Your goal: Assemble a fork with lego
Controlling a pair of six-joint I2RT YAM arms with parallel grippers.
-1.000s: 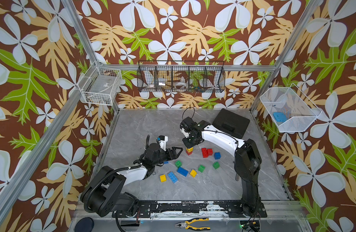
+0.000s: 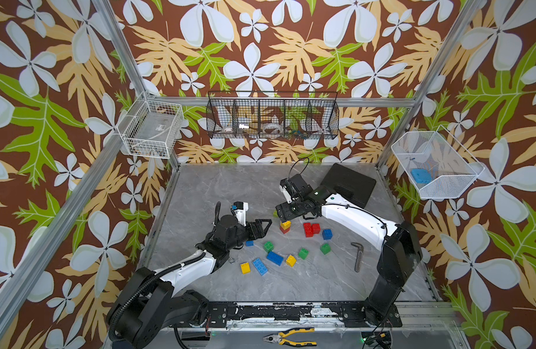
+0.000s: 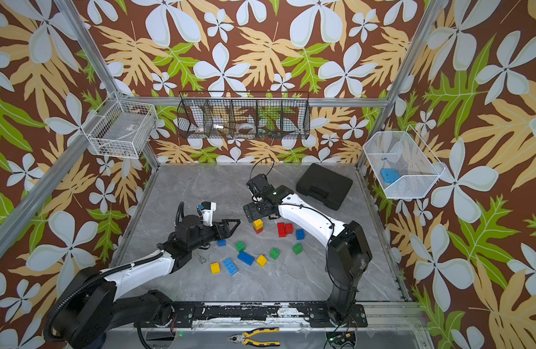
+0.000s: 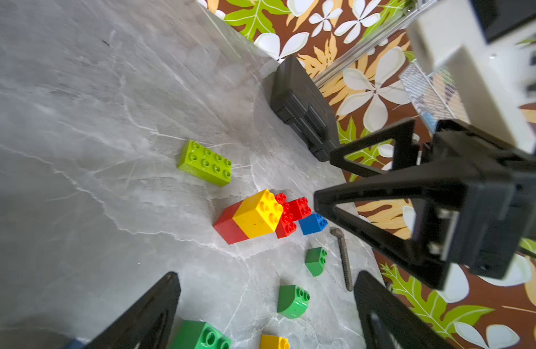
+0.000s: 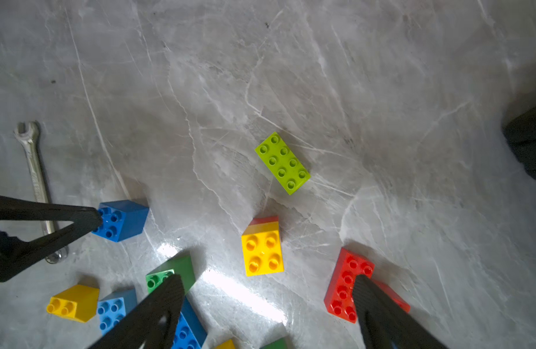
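A yellow block sits on a red block as an upright stack on the table. My right gripper hangs just behind and above this stack, its fingers apart with nothing between them. To the left is my left gripper, open and empty, its fingers wide apart. A lime 2x4 brick lies behind the stack. Red bricks lie right of it, with a blue block beyond. In front are green blocks, a long blue brick and a light blue brick.
Yellow blocks lie toward the front. A wrench is near the left gripper, and a hex-headed tool lies at right. The black case fills the back right. Open table stretches across the back left.
My right arm has swung outward to the right and its gripper has shifted up and back, leaving the yellow-red stack in clearer view. The left gripper has drawn slightly left.
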